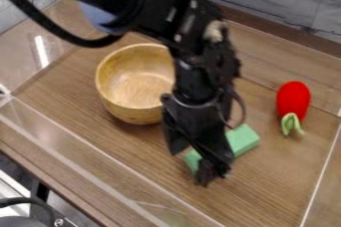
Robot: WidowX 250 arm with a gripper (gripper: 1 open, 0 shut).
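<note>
My gripper (190, 155) hangs low over a light green rectangular block (240, 140) in the right middle of the table, open, its fingers around or just above the block's near-left end, which it partly hides. A tan wooden bowl (123, 77) sits left of the arm, and a red object with a green tip, like a pepper (292, 103), lies to the right.
The wooden table (107, 161) has clear room at the front and at the left. A wall runs along the back, and the table's edge is at the lower left.
</note>
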